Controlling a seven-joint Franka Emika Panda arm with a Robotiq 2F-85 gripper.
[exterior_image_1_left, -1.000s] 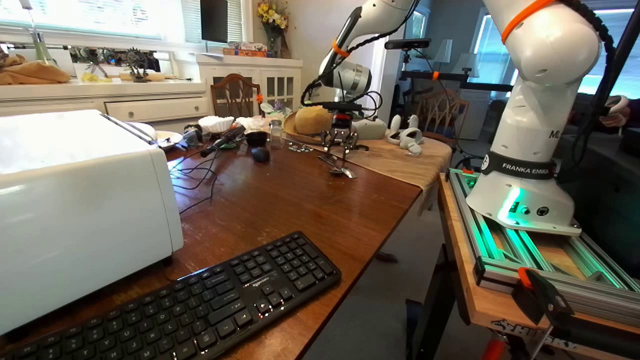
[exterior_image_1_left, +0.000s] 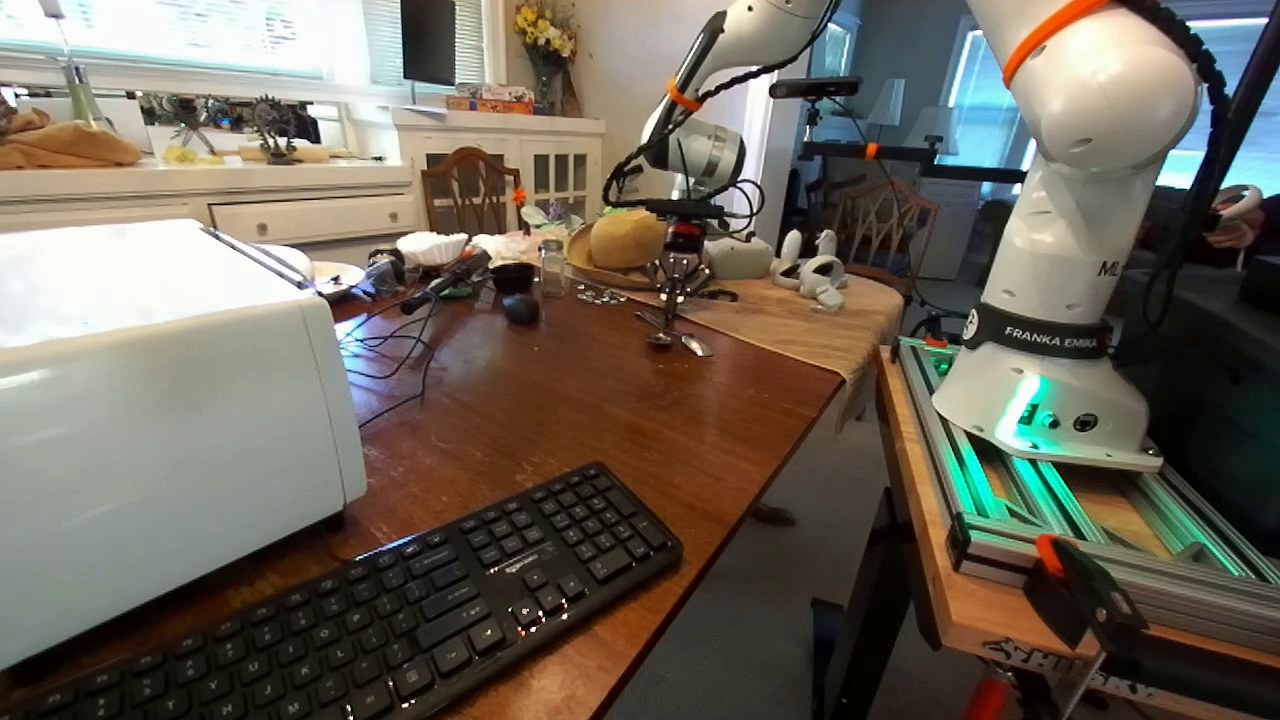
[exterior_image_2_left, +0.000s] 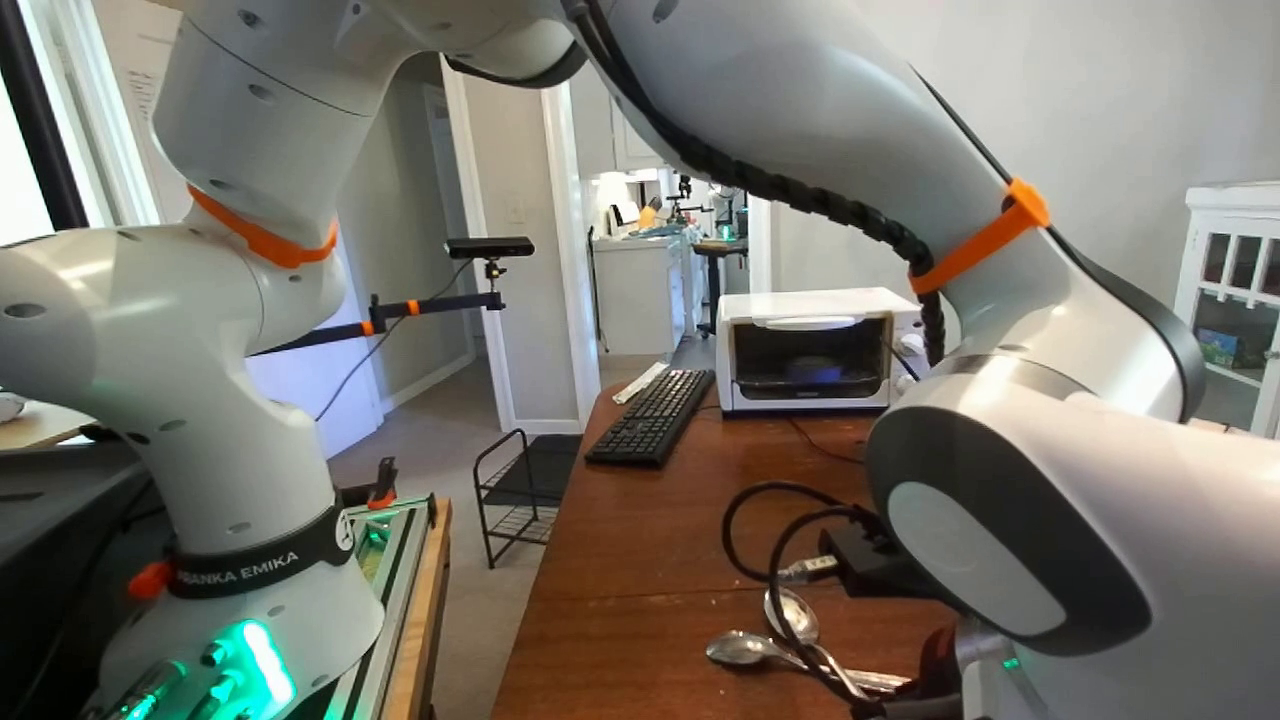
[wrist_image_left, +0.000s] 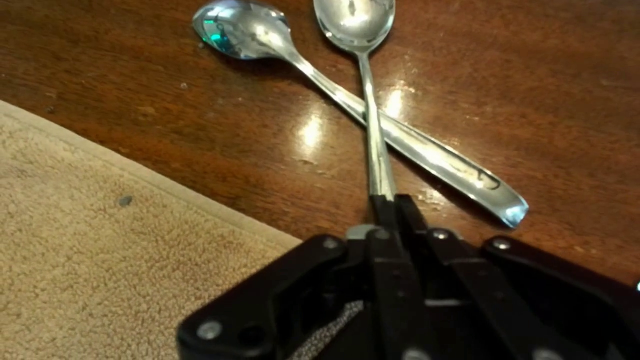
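Observation:
Two metal spoons lie crossed on the brown wooden table. In the wrist view, the upper spoon (wrist_image_left: 376, 141) has its bowl at the top of the frame. Its handle runs down between the fingertips of my gripper, which is shut on it. Beneath that handle crosses the lower spoon (wrist_image_left: 441, 161), its bowl to the upper left and its handle end to the right. From exterior view 1, my gripper (exterior_image_1_left: 668, 314) points down close to the tabletop. Both spoons show in exterior view 2, where the arm hides the fingers.
A tan cloth (wrist_image_left: 120, 240) lies beside the spoons. On the table stand a black keyboard (exterior_image_1_left: 480, 588), a white toaster oven (exterior_image_1_left: 156, 396) and a black mouse (exterior_image_1_left: 519, 308). Behind the gripper sits a straw hat (exterior_image_1_left: 624, 240). The table's middle is mostly clear.
The gripper's fingers have come together from a wider spacing onto a spoon handle. One spoon bowl now appears further left, apart from the other.

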